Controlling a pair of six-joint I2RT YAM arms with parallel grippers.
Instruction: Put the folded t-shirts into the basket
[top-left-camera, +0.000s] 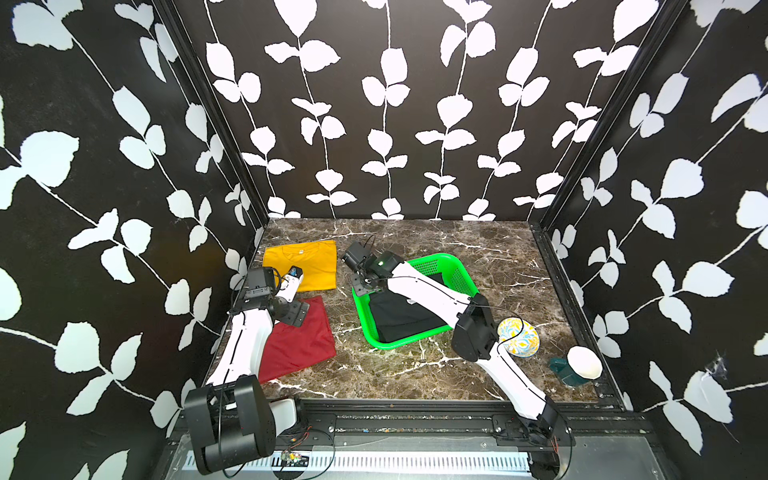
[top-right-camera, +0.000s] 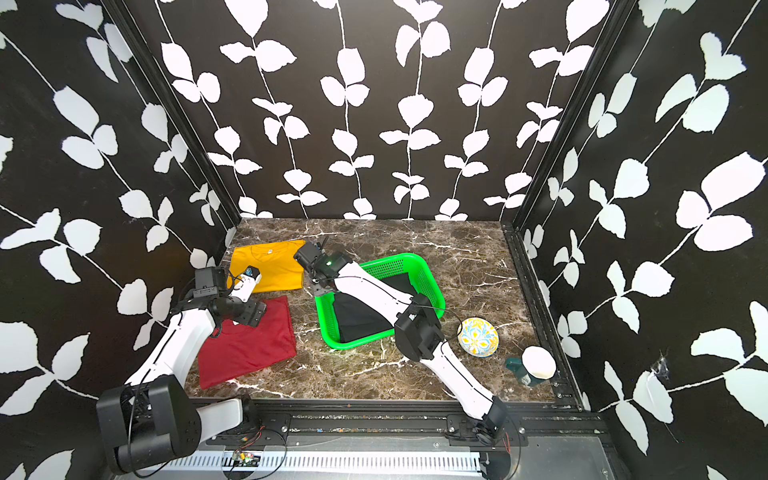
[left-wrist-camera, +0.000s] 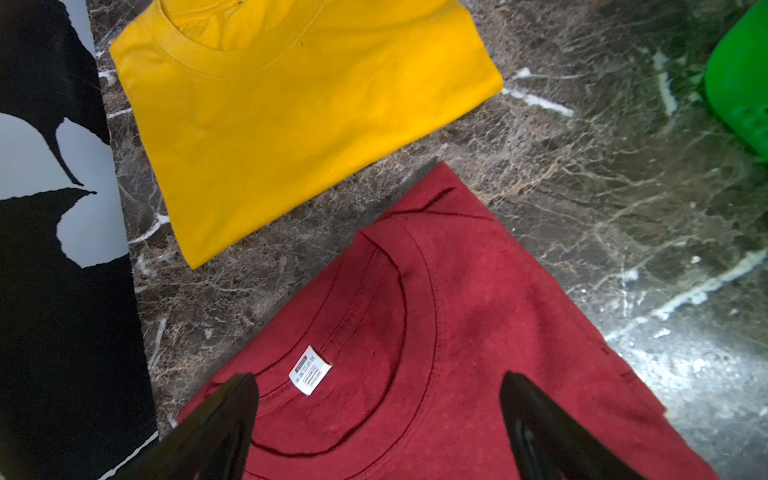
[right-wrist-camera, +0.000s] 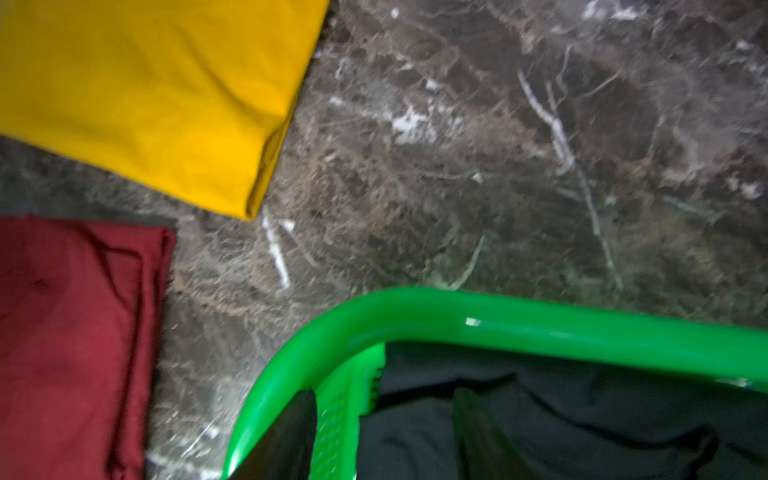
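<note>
In the top left view, a folded black t-shirt (top-left-camera: 400, 317) lies inside the green basket (top-left-camera: 385, 345). Left of the basket, a folded red t-shirt (top-left-camera: 302, 349) lies flat, with a folded yellow t-shirt (top-left-camera: 316, 264) behind it. My left gripper is open above the red shirt's collar end, its dark fingers apart and nothing between them. Over the basket's left rim, my right gripper also stands open. Its fingers show in front of the rim and the black shirt; whether they touch either is hard to tell.
To the right of the basket sit a patterned bowl (top-left-camera: 518, 337) and a dark green mug (top-left-camera: 569, 370) with a white inside. Marble tabletop lies bare behind the basket and at the back right. The right arm reaches across the basket.
</note>
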